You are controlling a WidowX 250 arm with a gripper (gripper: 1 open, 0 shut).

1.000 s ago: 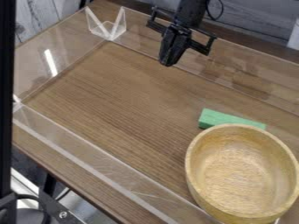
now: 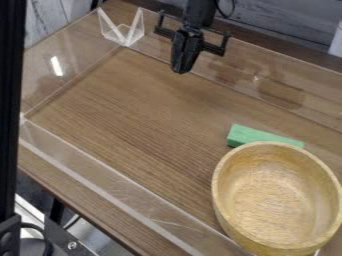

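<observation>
The black gripper [image 2: 182, 64] hangs over the back middle of the wooden table, its fingers pointing down and shut, with nothing seen between them. A green block [image 2: 265, 137] lies at the right, just behind a large tan round bowl [image 2: 275, 160] in the front right corner.
A clear angular plastic piece [image 2: 122, 30] stands at the back left. Transparent edging [image 2: 120, 185] runs along the left and front of the table [image 2: 147, 120]. The middle of the surface is clear. Dark metal parts and cables sit at the lower left.
The gripper has shifted slightly left from where it was about a second ago. The block and bowl have not moved.
</observation>
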